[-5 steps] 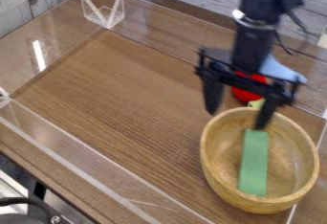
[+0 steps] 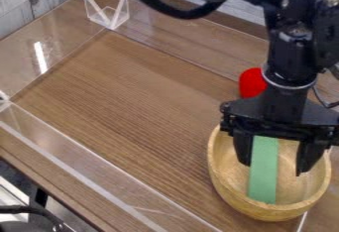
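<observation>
My black gripper (image 2: 272, 132) hangs low over a tan bowl (image 2: 232, 186) at the lower right, its two fingers spread open on either side of the upper part of a green block (image 2: 264, 181) in the bowl. Whether the fingers touch the block cannot be told. A red object (image 2: 252, 79) shows behind the arm, partly hidden.
The wooden table (image 2: 119, 97) is clear in the middle and left. A clear V-shaped stand (image 2: 109, 8) stands at the top left. The table's edge runs along the lower left, with dark cables beyond.
The arm has come down and toward the front over the bowl, and now hides more of the bowl's back.
</observation>
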